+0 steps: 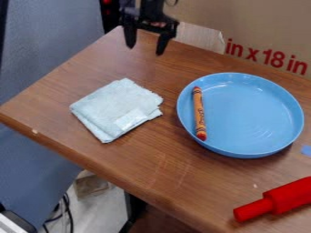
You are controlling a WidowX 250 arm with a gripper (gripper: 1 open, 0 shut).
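At the top of the camera view, the black gripper (145,41) hangs over the far end of the wooden table, blurred, its two fingers spread apart with nothing visible between them. A blue plate (249,109) lies on the right, with an orange crayon-shaped stick (198,113) on its left part. A folded pale cloth (115,109) lies left of the plate. A red rolling pin (274,200) is at the lower right, partly out of frame.
The table (158,168) has bare room at its back left and front middle. A cardboard box (261,32) stands behind it. Cables lie below the table's left edge.
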